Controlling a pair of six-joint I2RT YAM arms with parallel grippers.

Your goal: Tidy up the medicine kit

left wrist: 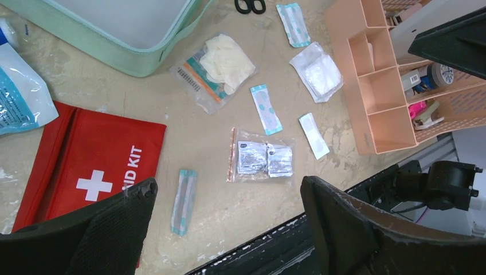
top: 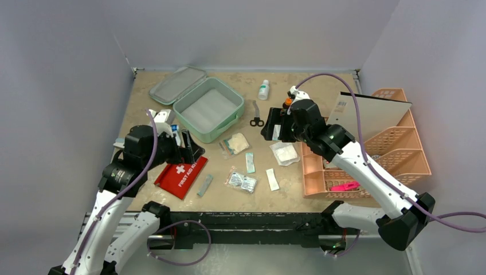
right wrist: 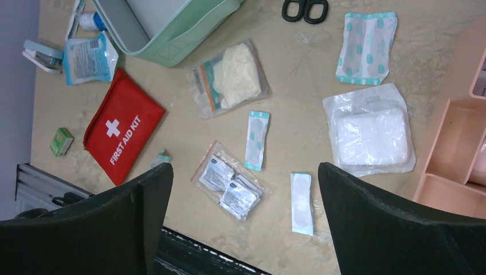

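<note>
A red first aid pouch (top: 180,177) lies left, below the open green container (top: 209,106). My left gripper hangs open over that side, nothing between its fingers. My right gripper is open above the middle-right. On the table lie a bag of gloves, a bag of foil packets (top: 240,181), several plasters (right wrist: 255,137), a white padded packet (right wrist: 372,137), scissors (top: 256,121) and a white bottle (top: 263,89). A blue-white packet (left wrist: 20,91) lies beside the pouch.
A pink organizer (top: 312,183) with mixed items and a white board fills the right side. A small green box (right wrist: 62,141) sits at the left edge. Bare table shows between the small items. Walls border the back and sides.
</note>
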